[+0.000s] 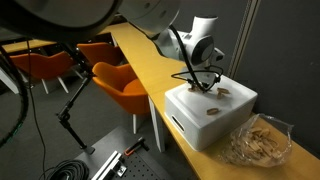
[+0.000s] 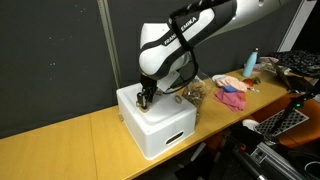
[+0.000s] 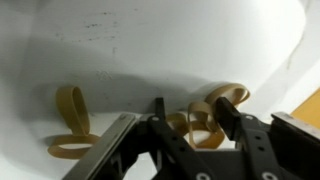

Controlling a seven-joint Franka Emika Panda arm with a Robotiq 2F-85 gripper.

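Note:
In the wrist view my gripper has its fingers apart, with tan loops lying in the gap between them. Another tan loop curves beside the right fingertip. Further left, tan curled pieces rest on the white surface, outside the fingers. From exterior view 1, the gripper points down close to the top of the white box. A separate loop lies nearer the box's front edge. Whether the fingers touch any loop cannot be told.
A clear bag of tan pieces sits on the wooden table beside the box. In exterior view 2, a pink cloth and a blue bottle stand farther right. Bare table extends left of the box.

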